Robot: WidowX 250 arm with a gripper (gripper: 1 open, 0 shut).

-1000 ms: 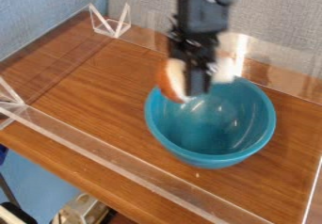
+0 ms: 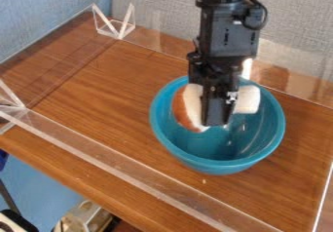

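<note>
My gripper [image 2: 216, 99] is down inside a teal bowl [image 2: 219, 156], shut on an orange-and-white object [image 2: 189, 109], which sits low over the bowl's middle. A white piece [image 2: 247, 97] shows on the right of the fingers. The gripper partly hides the object, so its exact shape is unclear.
The bowl stands on a wooden table [image 2: 92, 90] with clear space to its left. Clear plastic brackets [image 2: 115, 21] stand at the back left and left edge. A grey wall is behind, and the table's front edge drops away at lower left.
My gripper has come down into the bowl with the orange-and-white object, from higher up a second ago. Over the last second it has moved slightly lower.
</note>
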